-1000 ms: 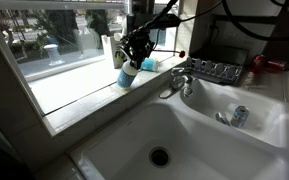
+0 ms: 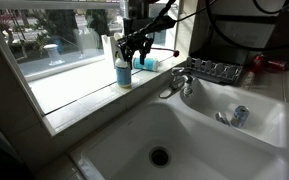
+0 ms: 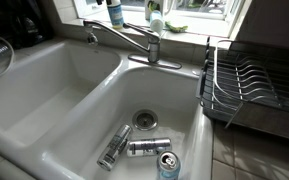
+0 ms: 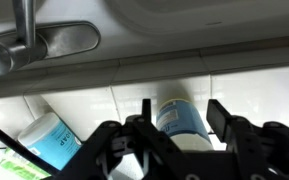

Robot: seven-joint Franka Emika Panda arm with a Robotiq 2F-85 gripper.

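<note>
A blue-and-white bottle (image 2: pixel 123 76) stands upright on the white window ledge behind the sink. Just above it is my gripper (image 2: pixel 131 56), its fingers pointing down around the bottle's top. In the wrist view the bottle's blue lower part with an orange-tan rim (image 4: pixel 181 118) sits between the fingertips, with a gap visible on each side. The gripper is partly open and does not appear to squeeze the bottle. The bottle's top is hidden from the wrist view.
A teal-and-white container (image 4: pixel 50 140) is on the ledge beside the bottle. The faucet (image 3: pixel 152 46) rises close to the ledge. Several cans (image 3: pixel 168 165) lie in one basin; the other basin (image 2: pixel 124 150) is empty. A dish rack (image 3: pixel 246 85) stands beside the sink.
The bottle was tilted under the gripper about a second ago and now stands upright on the ledge. The gripper has shifted slightly, and its fingers have spread.
</note>
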